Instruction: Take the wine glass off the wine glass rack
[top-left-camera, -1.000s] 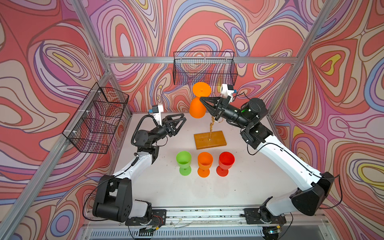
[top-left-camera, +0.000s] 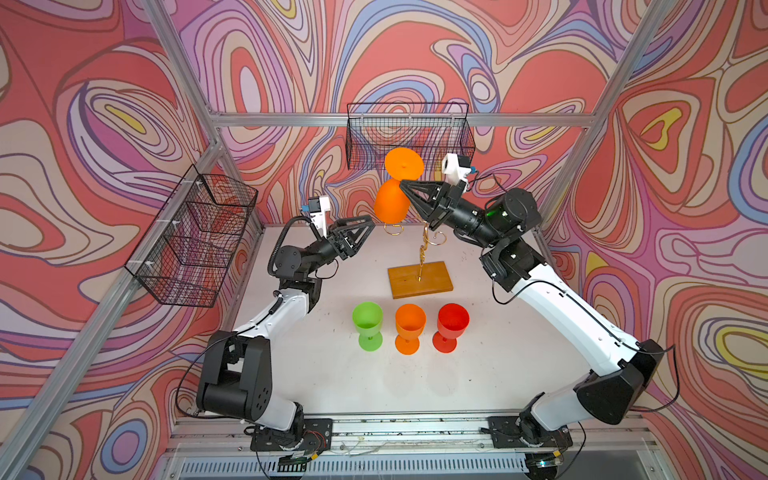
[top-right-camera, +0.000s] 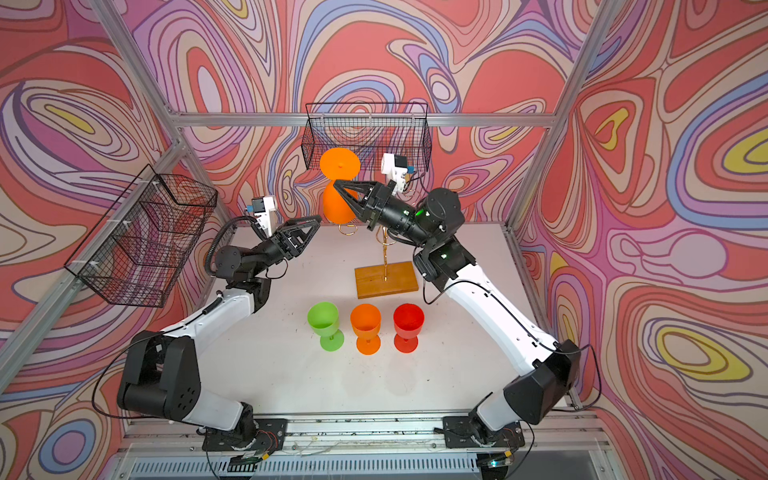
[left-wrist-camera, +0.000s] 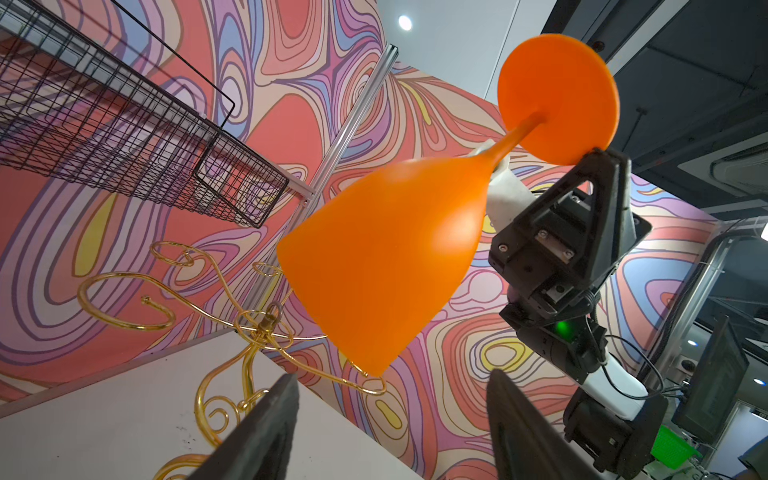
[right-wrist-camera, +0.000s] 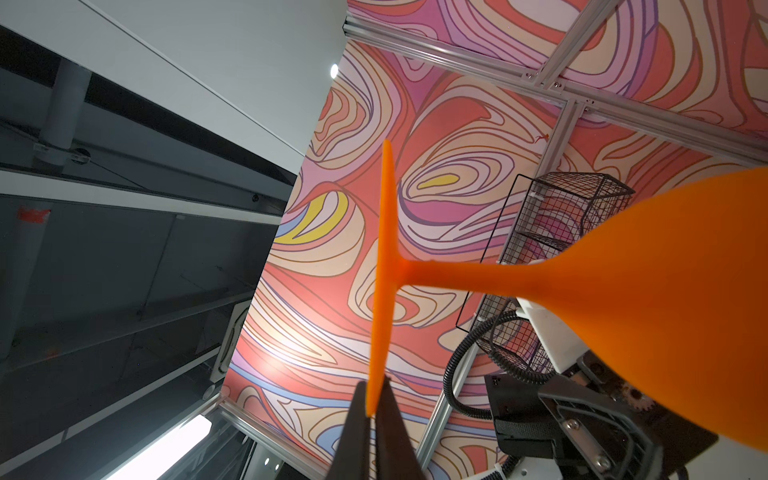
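Observation:
An orange wine glass (top-left-camera: 391, 203) hangs upside down, tilted, its round foot uppermost. My right gripper (top-left-camera: 405, 185) is shut on the edge of that foot; in the right wrist view its fingertips (right-wrist-camera: 384, 400) meet at the foot's thin rim. The gold wire rack (left-wrist-camera: 260, 326) rises from a wooden base (top-left-camera: 420, 280). The glass is above the rack's loops, and in the left wrist view its bowl's rim overlaps one hook end; whether they touch cannot be told. My left gripper is part open, left of the glass, with nothing between its fingers.
Green (top-left-camera: 368, 318), orange (top-left-camera: 410, 320) and red (top-left-camera: 453, 320) glasses stand upright in a row before the rack. Black wire baskets hang at the back (top-left-camera: 409, 144) and left (top-left-camera: 192, 236). White table lies clear to either side.
My right gripper has risen with the orange glass, uncovering a rack loop. My left arm has moved slightly up and away from the front. The standing glasses have stayed put.

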